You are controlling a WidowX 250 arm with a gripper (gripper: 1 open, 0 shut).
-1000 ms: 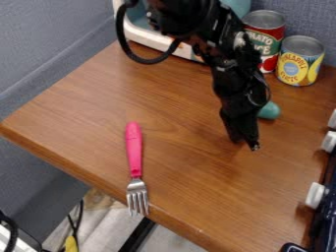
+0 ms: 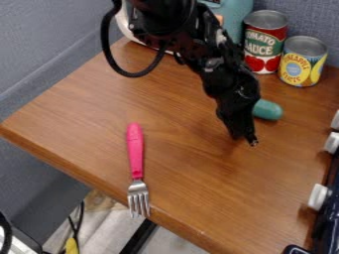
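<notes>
The black gripper [image 2: 243, 131] is low over the right half of the wooden table, in front of a teal cylindrical object [image 2: 267, 109] that it partly hides; I cannot tell whether its fingers are open or shut. A fork [image 2: 137, 174] with a pink handle lies on the left part of the table, tines toward the front, apart from the gripper.
A tomato can [image 2: 263, 52] and a yellow-labelled can [image 2: 300, 66] stand at the back right, beside a teal item [image 2: 233, 12]. A dark appliance with white knobs [image 2: 320, 218] lines the right edge. The table's middle-left is clear.
The arm and gripper have shifted slightly left and up, uncovering more of the teal cylinder. The fork and cans have not moved.
</notes>
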